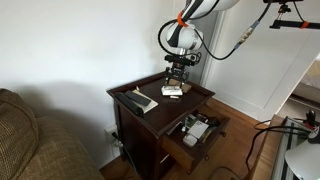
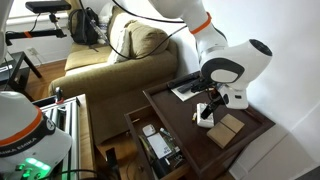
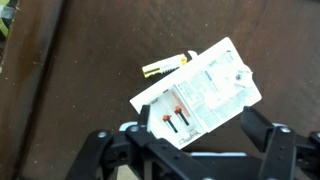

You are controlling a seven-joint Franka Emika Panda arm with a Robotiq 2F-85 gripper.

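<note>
Below my gripper, a white printed card or packet (image 3: 218, 82) lies at a slant on the dark cabinet top, two small red-tipped black pieces showing on it. A small yellow-and-white tube (image 3: 164, 66) touches or lies close to its upper edge. My fingers stand apart with a gap between them, the packet seen in and beyond that gap; I cannot tell whether either finger touches it. In exterior view 2 the white packet (image 2: 205, 112) is just beside the gripper (image 2: 222, 110). Part of its near edge is hidden in the wrist view.
A brown box or open book (image 2: 226, 128) lies nearby on the cabinet top. Farther along it are a white notebook (image 1: 143, 101) and a dark object. The open drawer (image 1: 189, 138) below holds several items. The cabinet top has bare room at its front.
</note>
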